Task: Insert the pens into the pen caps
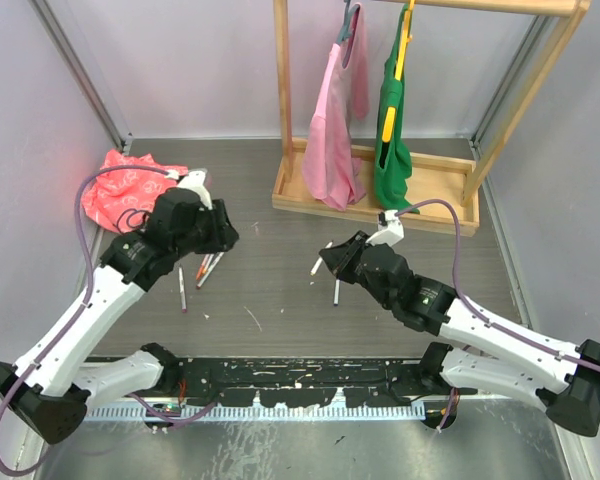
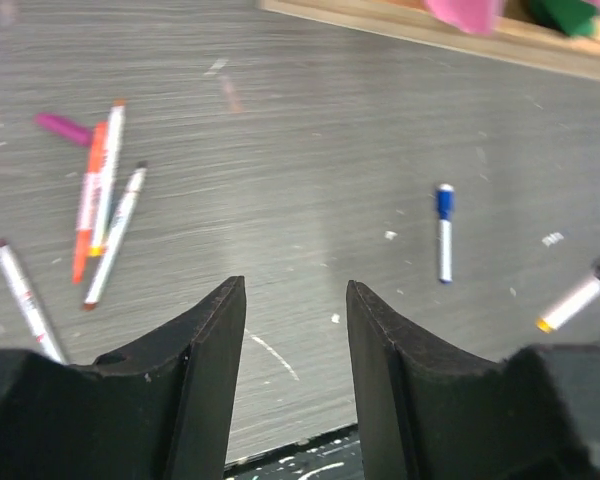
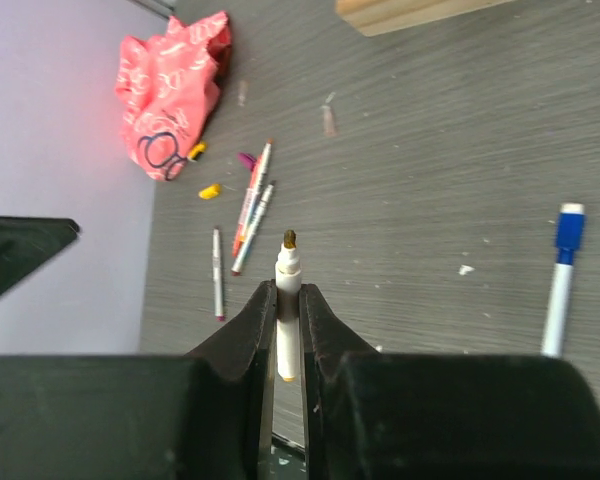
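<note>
My right gripper is shut on a white marker (image 3: 288,270) held nearly level, dark tip to the back. My left gripper is apart from it, over the left floor area, its fingers parted with nothing between them. Below it lie white pens (image 2: 21,292), an orange pen (image 2: 89,194) and a purple cap (image 2: 65,127). A blue-capped white marker (image 2: 444,233) lies alone on the right. Yellow caps (image 3: 209,190) lie near the pens in the right wrist view.
A wooden rack (image 1: 435,180) with pink and green garments stands at the back right. A red bag (image 1: 120,190) with scissors lies at the back left. The middle of the floor is mostly clear.
</note>
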